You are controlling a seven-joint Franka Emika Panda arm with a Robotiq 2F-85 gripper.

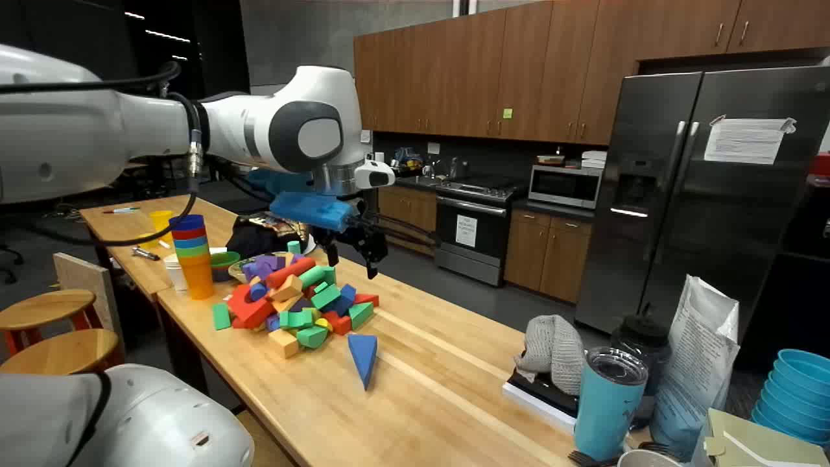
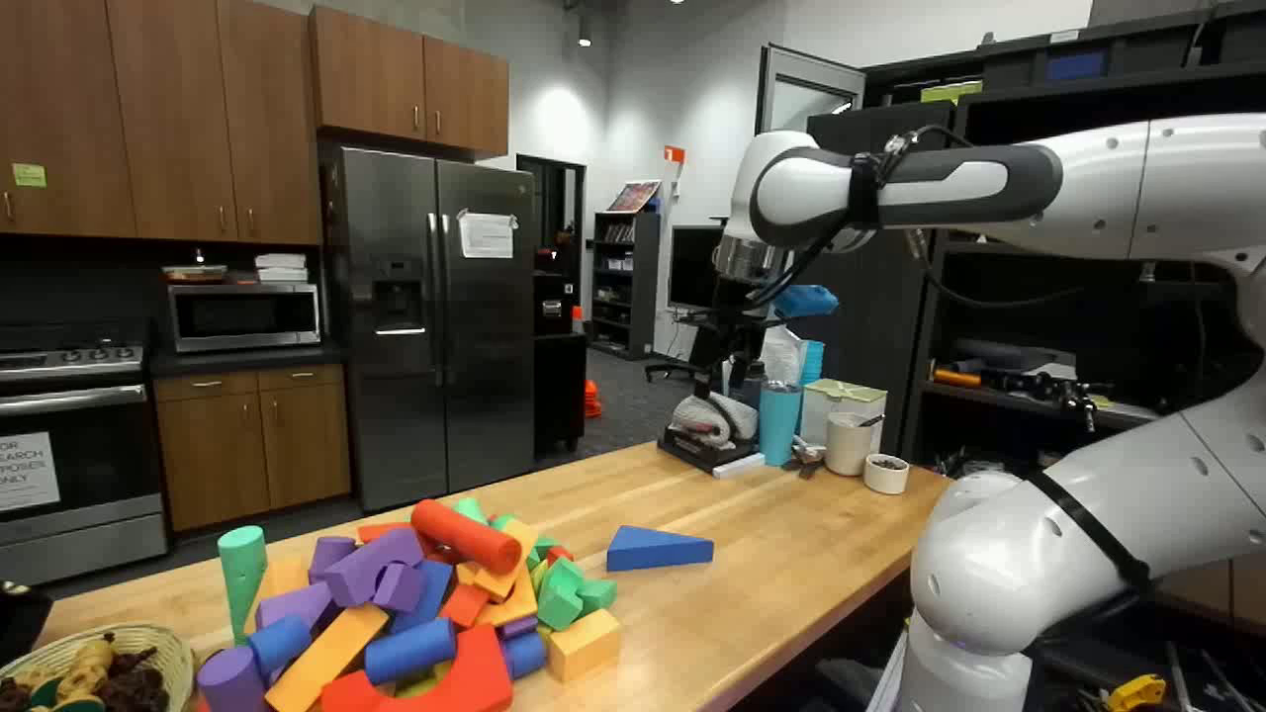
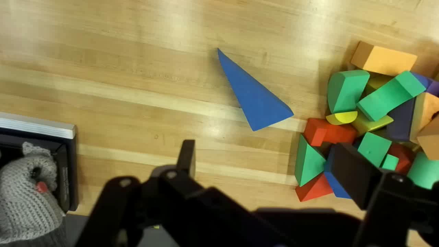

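Observation:
A blue triangular block point(image 3: 256, 98) lies flat and alone on the wooden table, apart from a heap of coloured blocks point(image 3: 382, 96). In exterior view 1 the blue triangle point(image 1: 363, 359) is in front of the heap point(image 1: 292, 299); in exterior view 2 the triangle point(image 2: 659, 548) is to the heap's right. My gripper hangs above the table with its fingers wide apart and nothing between them. Exterior view 1 has the gripper point(image 1: 354, 268) higher than the blocks, pointing down. From exterior view 2 its fingertips are hard to make out.
Stacked coloured cups point(image 1: 194, 261) stand beside the heap, and a basket point(image 2: 178, 659) is at its far end. Toward the table's other end are a grey knitted toy point(image 1: 554, 354), a blue tumbler point(image 1: 611, 405) and a paper bag point(image 1: 696, 362). Bare tabletop point(image 1: 451, 373) lies between.

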